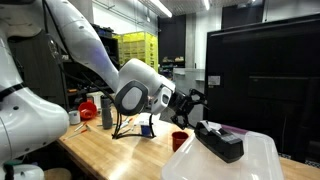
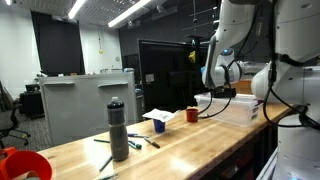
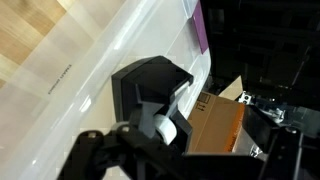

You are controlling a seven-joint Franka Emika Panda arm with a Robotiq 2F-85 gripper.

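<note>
My gripper (image 1: 186, 106) hangs open in exterior view 1, above the red cup and near the left side of the white bin (image 1: 262, 160). No object shows between its fingers. A black box (image 1: 222, 143) with something pale at its top is at the bin. In the wrist view the black box (image 3: 145, 85) lies beyond the dark gripper parts, with a white piece (image 3: 165, 128) on it. The red cup (image 1: 180, 141) stands on the table just left of the bin; exterior view 2 also shows the cup (image 2: 192, 114).
A blue cup (image 2: 159, 126), a dark bottle (image 2: 118, 130) and several pens or tools lie or stand farther along the wooden table (image 2: 190, 150). A red bowl (image 2: 25, 165) is at its far end. Cardboard (image 3: 214, 126) shows beside the black box in the wrist view.
</note>
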